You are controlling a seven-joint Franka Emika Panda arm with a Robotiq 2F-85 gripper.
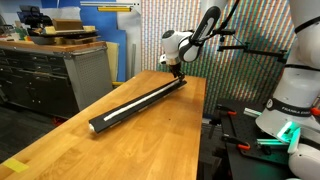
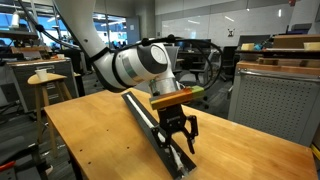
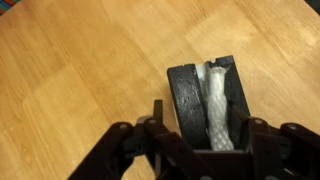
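A long black rail (image 1: 140,103) lies on the wooden table, with a pale strip along its top. At the rail's near end in the exterior view 2, my gripper (image 2: 180,142) points down just above it. In the wrist view a whitish, elongated, mesh-like piece (image 3: 217,108) lies along the black rail end (image 3: 187,92). My gripper stands partly open, its dark fingers apart on either side of this piece. Whether they touch it cannot be made out. The exterior view 1 shows the gripper (image 1: 178,74) small, at the rail's far end.
Bare wooden table (image 1: 165,140) surrounds the rail on both sides. A grey cabinet (image 2: 272,98) stands along one side. A wooden stool (image 2: 52,92) is off the table's other side. Part of a second white arm (image 1: 290,90) stands at the right in the exterior view 1.
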